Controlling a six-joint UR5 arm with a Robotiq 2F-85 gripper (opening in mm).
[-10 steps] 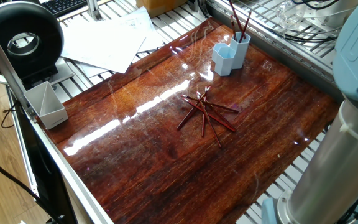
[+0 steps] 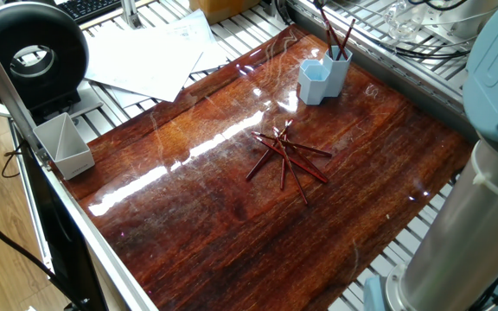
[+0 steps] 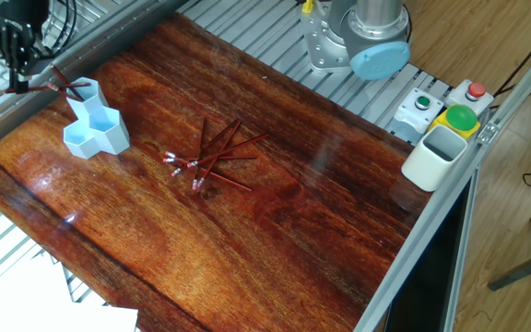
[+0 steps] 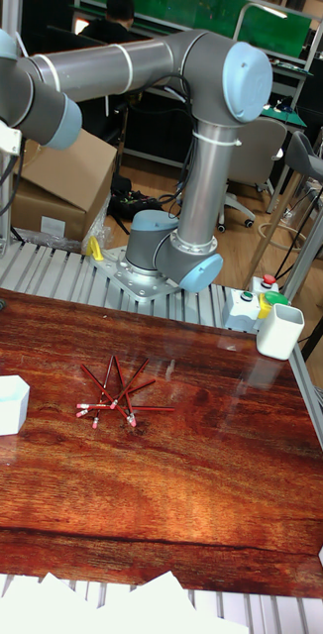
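Several dark red pencils (image 2: 288, 160) lie crossed in a loose pile mid-table, their pale eraser ends bunched together; exterior view 2 shows the same pencil pile (image 3: 212, 159). A pale blue holder of joined hexagonal cups (image 2: 314, 82) stands near the table's edge, with a few pencils (image 2: 340, 39) leaning out of one cup. My black gripper (image 3: 15, 81) points down at the upper left of exterior view 2, close by the holder (image 3: 97, 129) and its pencils. Its fingers are dark and small there, so their opening is unclear. At the left edge of exterior view 3 the gripper is mostly cut off.
A white square cup (image 2: 64, 147) stands at the table's corner, by the button boxes (image 3: 422, 106). Papers (image 2: 150, 56) lie beyond one edge. Metal rails (image 3: 431, 221) border the table. Bare wood (image 2: 232, 233) surrounds the pile.
The blue holder has shifted slightly to the right in exterior view 1, and the pencils in it lean a little differently. The pile on the table has stayed put.
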